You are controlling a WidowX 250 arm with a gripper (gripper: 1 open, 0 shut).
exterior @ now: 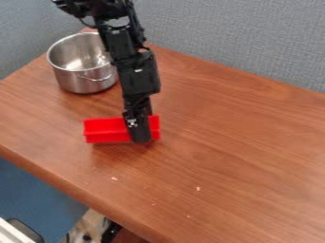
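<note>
A long red block [106, 131] lies across the wooden table, left of centre in the camera view. My black gripper [139, 128] reaches down over its right part and is shut on it, with a short piece of red showing to the right of the fingers. The fingertips hide part of the block.
A steel pot [80, 71] stands at the back left, left of the arm. The wooden table [235, 157] is bare to the right. Its front left edge drops to a blue area, and a grey wall runs behind.
</note>
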